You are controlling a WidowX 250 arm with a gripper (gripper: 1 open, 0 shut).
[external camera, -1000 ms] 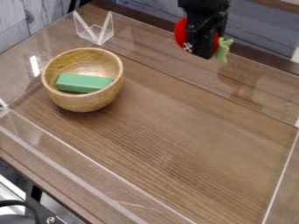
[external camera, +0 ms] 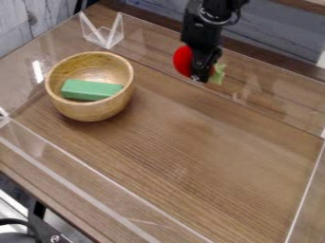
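My black gripper is at the top middle, lowered over the table and shut on a red object. Beside it on the right, a pale green object shows, partly hidden; I cannot tell whether it is held or lying on the table. A wooden bowl sits at the left, holding a green block.
A small clear V-shaped holder is at the upper left. The wooden table is clear across its middle, front and right. Black cables lie at the lower left corner.
The gripper and red object have moved left and down in the view from a second ago, and more of the arm's upper part now shows. The bowl is unchanged.
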